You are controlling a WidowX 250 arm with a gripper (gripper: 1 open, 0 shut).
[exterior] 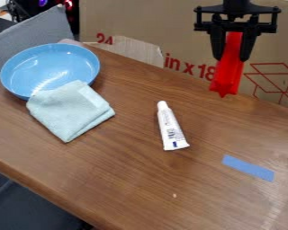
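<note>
My gripper [234,40] hangs at the top right, in front of the cardboard, shut on a red object [229,63] that points downward above the table. A white tube [172,126] lies on the wooden table [134,189] below and left of it. A folded pale cloth [71,110] lies at the left, beside a blue plate [48,67].
A cardboard panel [158,22] stands along the back edge. A strip of blue tape [247,167] is on the right of the table. The front middle is clear; a grey padded item [26,36] is at the upper left.
</note>
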